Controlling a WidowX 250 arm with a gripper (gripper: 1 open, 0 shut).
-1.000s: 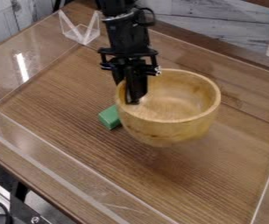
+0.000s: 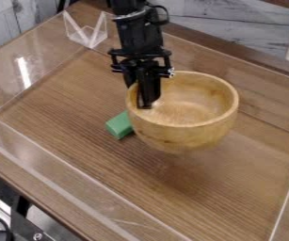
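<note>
My gripper [image 2: 146, 92] is shut on the left rim of a tan bowl [image 2: 189, 121] held in the upper middle of the camera view, tilted slightly. The fingertips are partly hidden at the rim. A green block [image 2: 119, 125] rests on the wooden table just left of the bowl, partly behind it.
The wooden table [image 2: 134, 188] is mostly clear at the front and right. Clear plastic pieces sit at the upper left edge and left side. A marble-patterned surface [image 2: 234, 28] is behind the table, and a dark cable shows at the lower left.
Over the last second the bowl and gripper have shifted very slightly; the green block stays in place.
</note>
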